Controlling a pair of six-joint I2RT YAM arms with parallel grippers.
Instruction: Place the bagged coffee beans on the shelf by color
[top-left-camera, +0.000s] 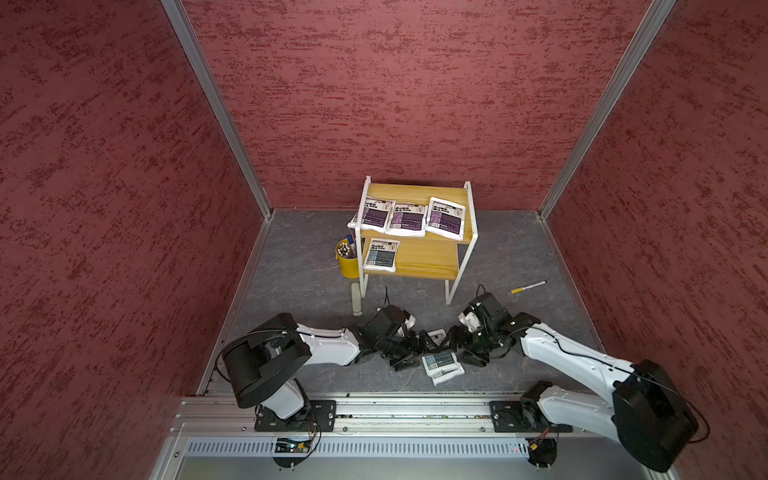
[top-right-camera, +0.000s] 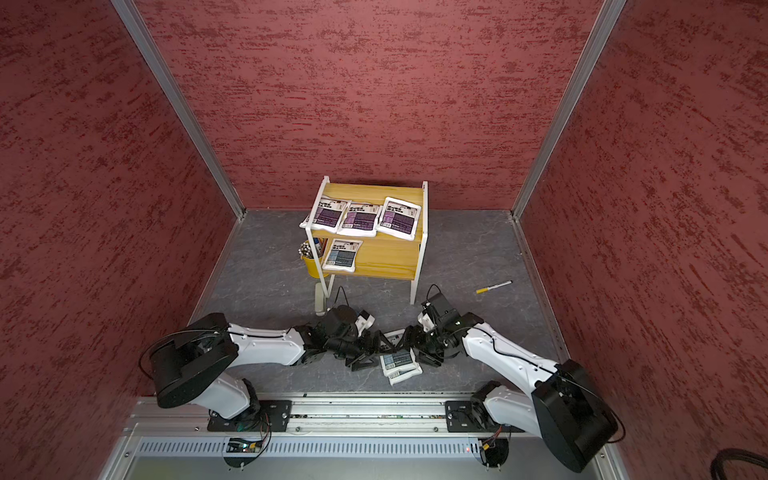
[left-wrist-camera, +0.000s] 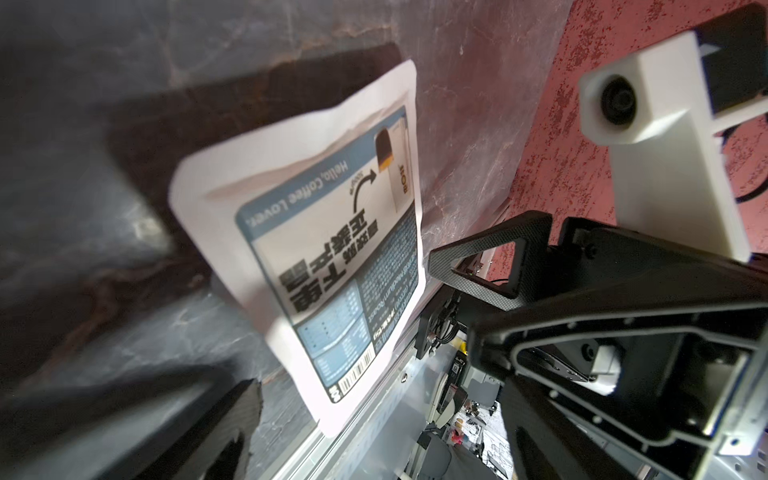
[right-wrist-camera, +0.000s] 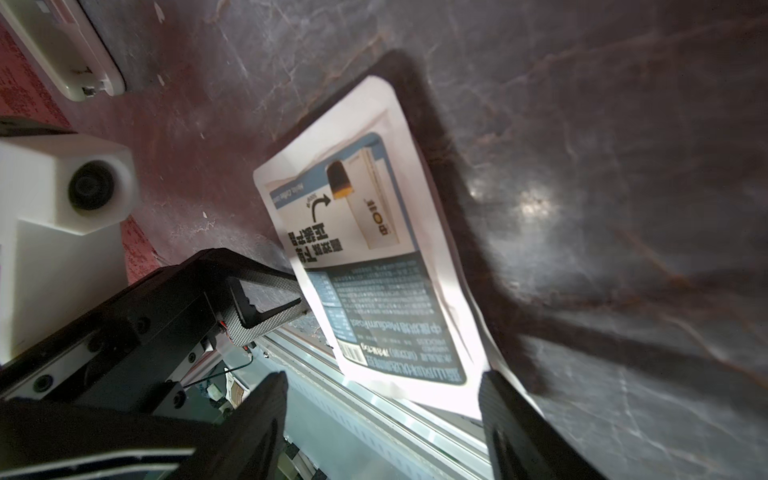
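A small pile of white coffee bags with blue-grey labels (top-left-camera: 440, 362) lies on the floor at the front middle. My left gripper (top-left-camera: 411, 353) and my right gripper (top-left-camera: 464, 348) stand open on either side of it, partly covering it in both top views. The bag fills the middle of each wrist view (left-wrist-camera: 336, 264). The wooden shelf (top-left-camera: 428, 260) holds several purple-label bags (top-left-camera: 407, 220) on its upper level and a blue-grey bag (top-left-camera: 381, 254) at the lower left.
A yellow cup of pens (top-left-camera: 347, 264) stands left of the shelf, with a pale bar (top-left-camera: 356, 299) in front. A yellow-white pen (top-left-camera: 528, 286) lies at the right. The lower shelf's right part is clear.
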